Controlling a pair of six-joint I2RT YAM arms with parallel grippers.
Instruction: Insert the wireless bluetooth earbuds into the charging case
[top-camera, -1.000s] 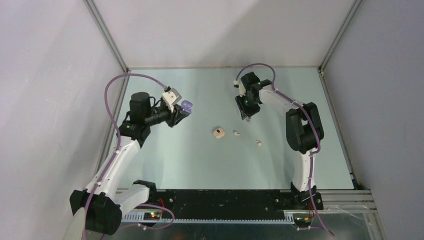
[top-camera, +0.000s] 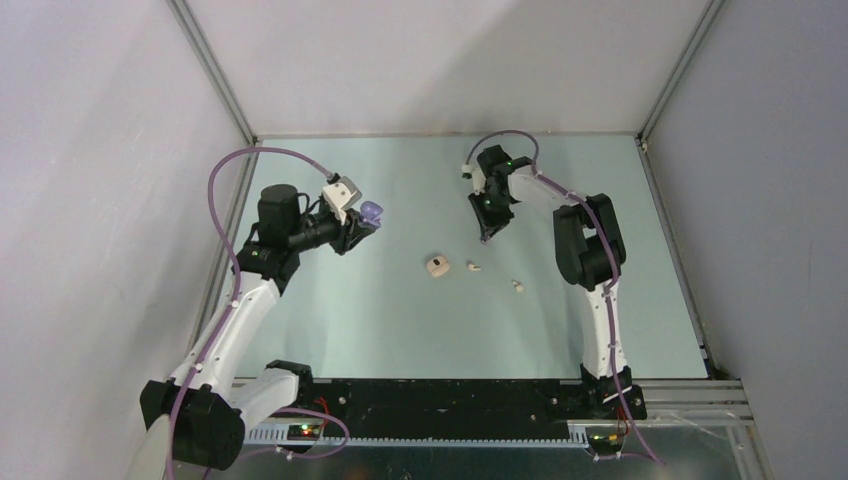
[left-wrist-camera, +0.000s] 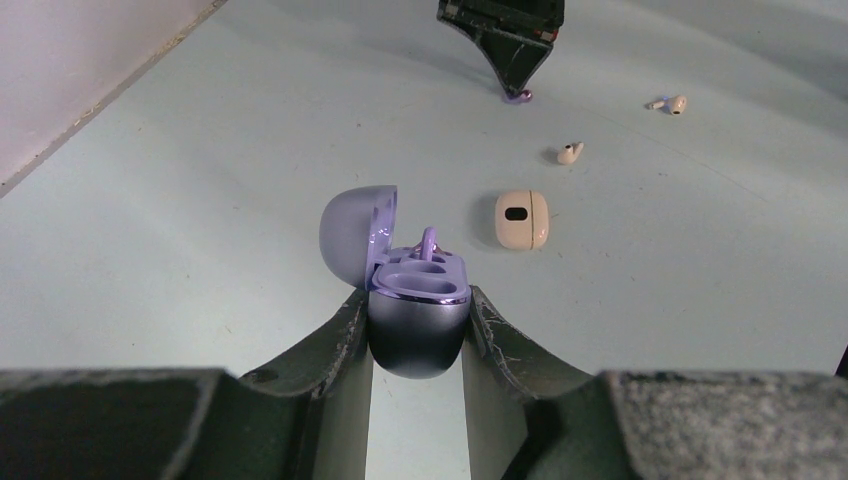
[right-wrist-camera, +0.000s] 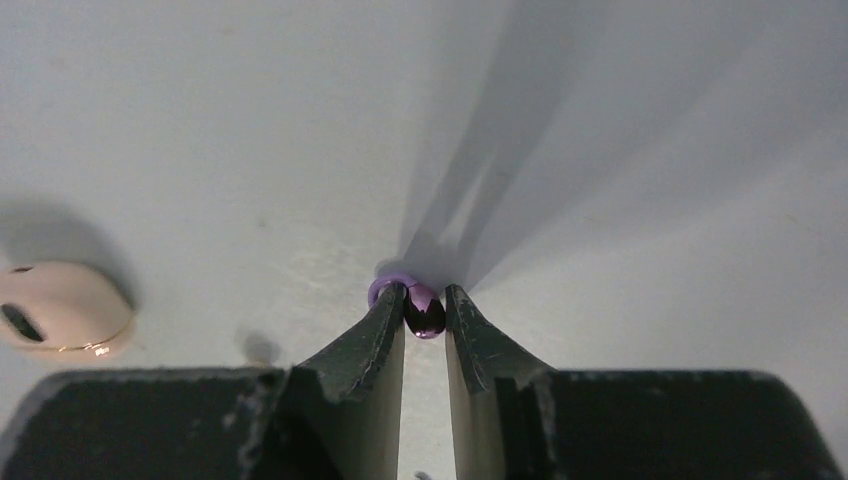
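My left gripper is shut on the open purple charging case (left-wrist-camera: 415, 280), held upright over the table; an earbud stem (left-wrist-camera: 428, 240) shows in one of its wells. In the top view it sits left of centre (top-camera: 370, 214). My right gripper is shut on a small purple earbud low at the table surface, right of centre in the top view; the left wrist view shows its purple tip (left-wrist-camera: 517, 97) under the black fingers.
A beige case (top-camera: 437, 266) lies mid-table, with two beige earbuds (top-camera: 474, 266) to its right. The table's left and near areas are clear.
The right gripper has shifted a little leftward in the top view, after a slight move right. The left arm and the purple case have not moved.
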